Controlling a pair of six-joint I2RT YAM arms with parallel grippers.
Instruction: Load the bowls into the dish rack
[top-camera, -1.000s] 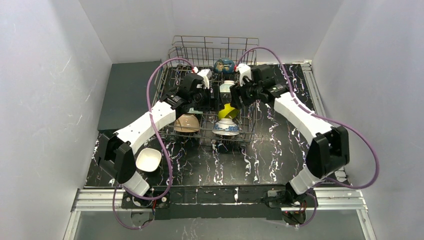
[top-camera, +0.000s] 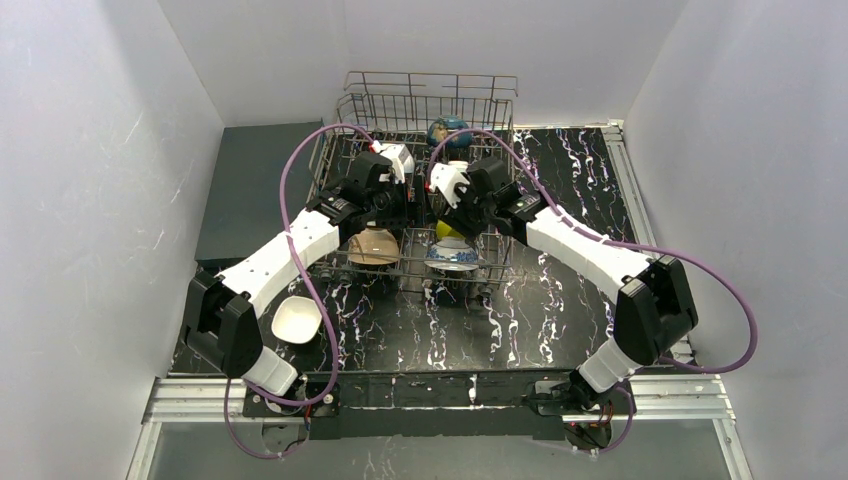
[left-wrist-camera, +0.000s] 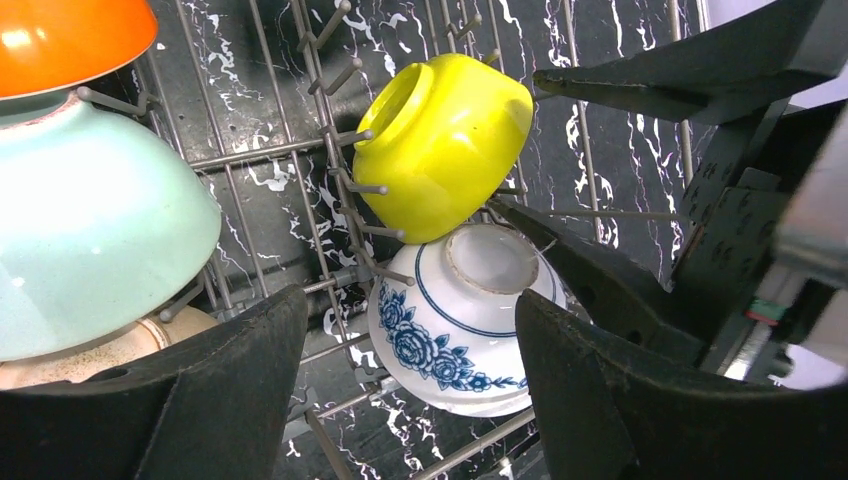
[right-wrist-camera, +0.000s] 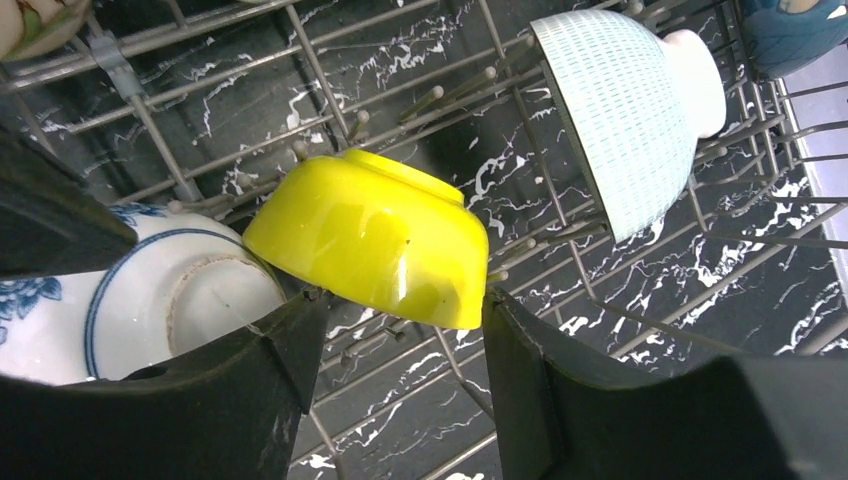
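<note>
The yellow bowl (left-wrist-camera: 445, 140) (right-wrist-camera: 370, 235) sits tilted on the rack's prongs, behind the blue-flowered white bowl (left-wrist-camera: 440, 340) (right-wrist-camera: 180, 300). My right gripper is at the yellow bowl, its fingers part open on either side of the lower rim; whether they grip it is unclear. My left gripper stands open above the rack (left-wrist-camera: 230, 160). Also racked are a mint bowl (left-wrist-camera: 100, 220), an orange bowl (left-wrist-camera: 60, 35), a tan bowl (top-camera: 370, 250) and a pale blue bowl (right-wrist-camera: 635, 130).
A small white dish (top-camera: 296, 320) lies on the counter at front left. A blue object (top-camera: 448, 130) is at the rack's back. The dark block (top-camera: 255, 190) stands left of the rack; counter right of it is clear.
My right gripper has moved left and forward, down over the yellow bowl. My left gripper has shifted slightly left from a second ago.
</note>
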